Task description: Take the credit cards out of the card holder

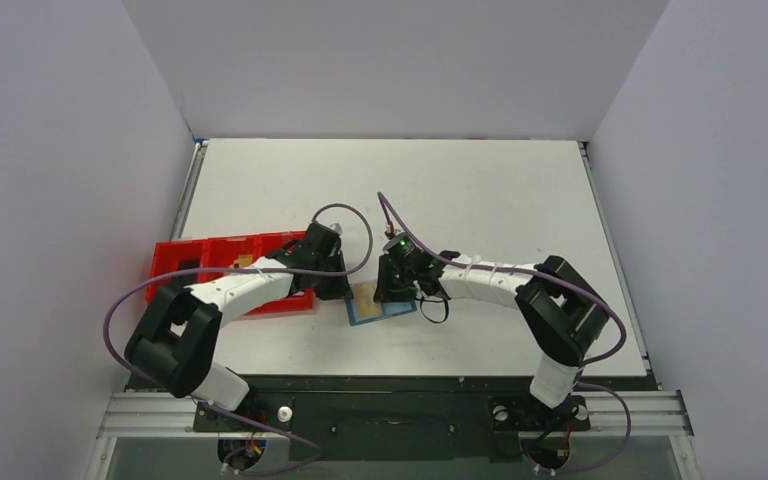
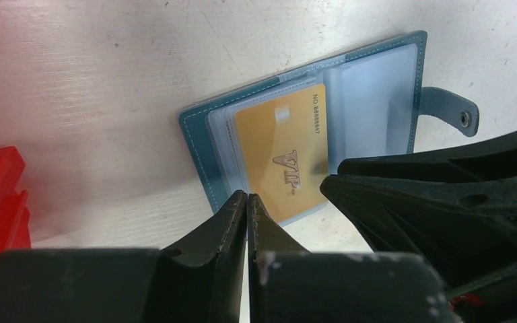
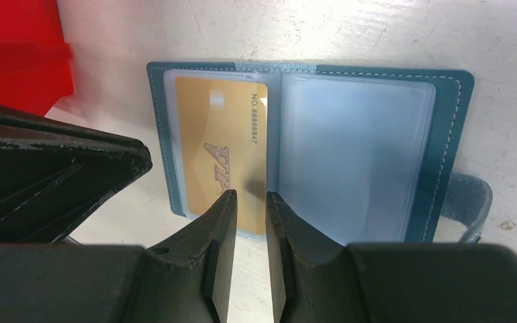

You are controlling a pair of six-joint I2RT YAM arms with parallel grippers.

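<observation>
An open blue card holder [image 1: 356,317] lies flat on the table; its left sleeve holds a gold card [image 2: 283,148], its right a clear empty-looking pocket [image 3: 350,155]. My left gripper is shut with nothing between its fingers, at the holder's left side. My right gripper is over the card's right edge, near the middle fold, its fingertips slightly apart with nothing seen held. A strap with a snap [image 2: 447,108] sticks out from the holder's right.
A red compartment box [image 1: 222,250] is beside the holder on the left, under my left arm. The table [image 1: 390,170] is clear at the back and on the right. The two arms are close together.
</observation>
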